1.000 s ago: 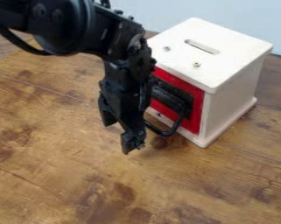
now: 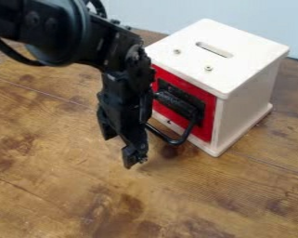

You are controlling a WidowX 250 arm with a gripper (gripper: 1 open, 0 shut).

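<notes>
The black robot gripper (image 2: 123, 147) hangs low over the wooden table, just left of a white wooden box (image 2: 244, 93) with a red front (image 2: 202, 130). A black panel and a black bar handle sit on that red front, with part of them behind the arm. The gripper's fingers point down; whether they are open or shut is hard to tell. Nothing visible is held between them.
The box has a slot and screws on top and stands near the back right by a pale wall. The wooden table (image 2: 64, 186) is bare on the left and in front.
The arm has shifted slightly left from where it was a second ago, a little further from the box. The box looks unchanged.
</notes>
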